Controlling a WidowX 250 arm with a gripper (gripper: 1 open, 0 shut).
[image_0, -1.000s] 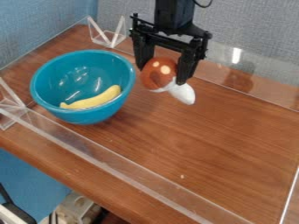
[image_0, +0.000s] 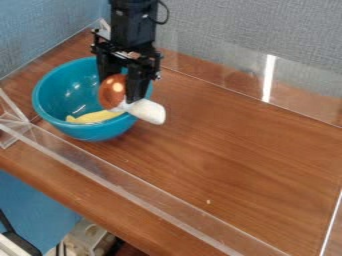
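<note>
My black gripper (image_0: 127, 72) is at the upper left, over the blue bowl (image_0: 56, 96), shut on an orange-and-white object (image_0: 144, 110) whose orange round part faces the camera and whose white end points down to the right, over the bowl's right side. A yellow banana-shaped item (image_0: 88, 117) lies in the bowl, partly hidden behind the held object.
The wooden table (image_0: 227, 170) is clear in the middle and right. Transparent barriers run along its front and back, with a grey wall behind. A clear plastic piece sits at the left edge beside the bowl.
My gripper has carried the orange-and-white object leftwards from over the open table to over the blue bowl. The bowl and yellow item look unmoved.
</note>
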